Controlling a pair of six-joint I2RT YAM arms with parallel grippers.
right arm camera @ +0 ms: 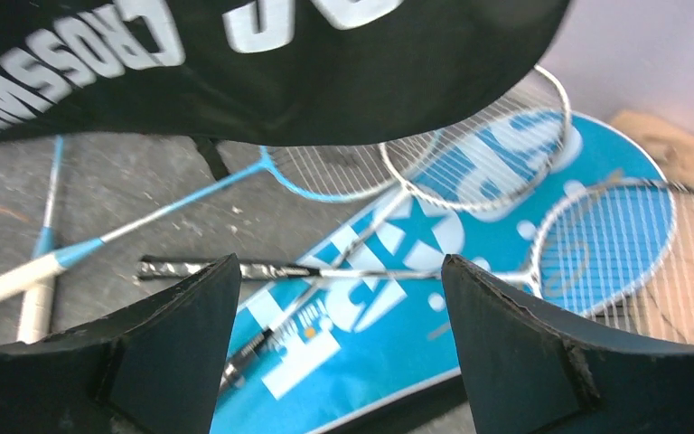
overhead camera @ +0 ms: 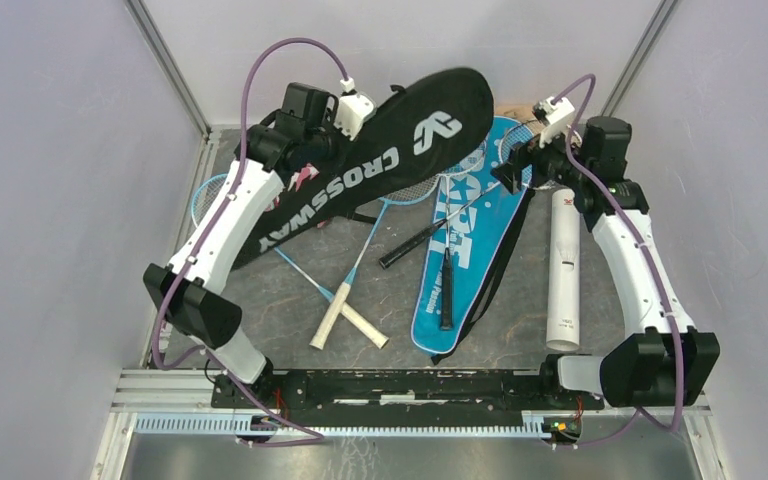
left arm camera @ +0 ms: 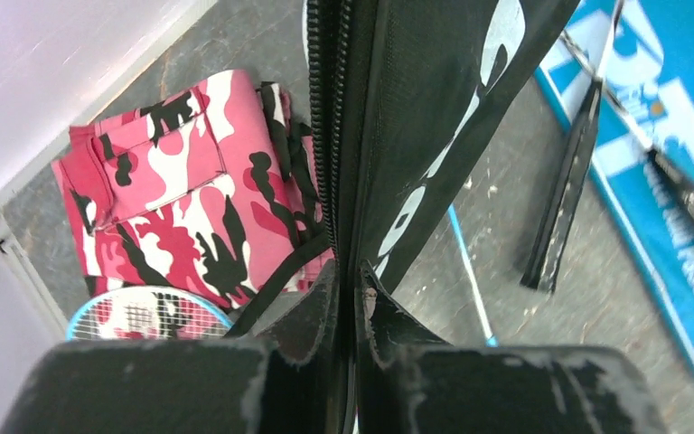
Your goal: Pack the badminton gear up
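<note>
My left gripper is shut on the zipped edge of the black CROSSWAY racket bag (overhead camera: 440, 105), which hangs raised across the back of the area, wide end to the right. My right gripper is open and empty, below that bag's wide end, above the rackets. Two rackets with black grips (overhead camera: 446, 290) lie on the blue bag (overhead camera: 430, 320); their white heads reach the back right. Two blue-shafted rackets with white grips (overhead camera: 335, 310) cross at the front left. A pink camouflage cloth (left arm camera: 172, 190) shows in the left wrist view.
A white tube (overhead camera: 564, 290) lies along the right. Tan cloth (right arm camera: 651, 136) lies at the back right corner. Walls bound the back and sides. Bare grey floor shows in the front middle.
</note>
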